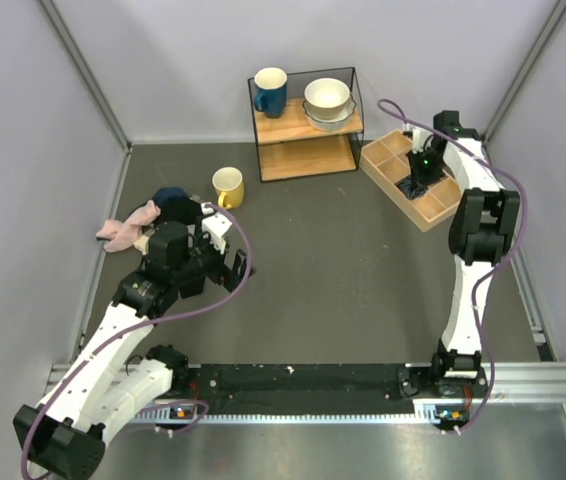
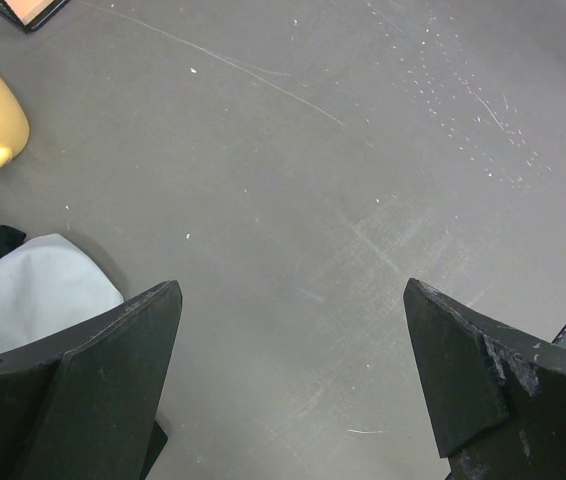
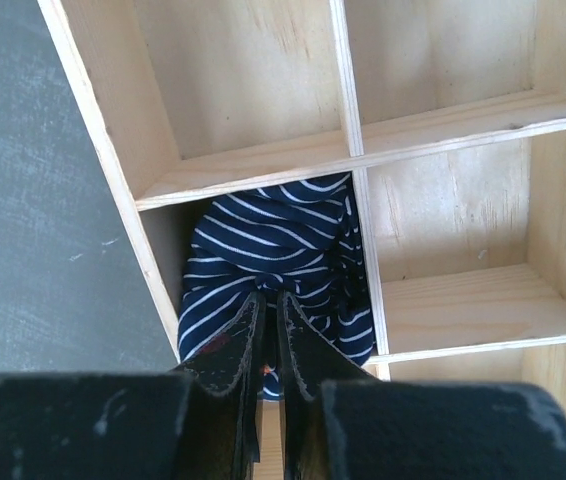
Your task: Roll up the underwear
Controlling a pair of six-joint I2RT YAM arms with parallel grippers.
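Navy underwear with white stripes (image 3: pixel 253 245) lies bunched in one compartment of the wooden divided box (image 3: pixel 353 155). My right gripper reaches down into that compartment, shut on the striped cloth, which puckers at the fingertips. From above, a dark patch of the underwear (image 1: pixel 410 189) shows beside the right gripper (image 1: pixel 421 168), and the arm hides part of the box. My left gripper (image 1: pixel 240 268) is on the left side of the table, far from the box. In the left wrist view its fingers (image 2: pixel 113 370) stand wide open, with only grey table between them.
Left of centre stands a yellow mug (image 1: pixel 228 187). Pink cloth (image 1: pixel 129 226) and dark garments (image 1: pixel 175 205) are piled beyond the left arm. A shelf (image 1: pixel 308 158) with a blue mug and bowls is at the back. The table's middle is clear.
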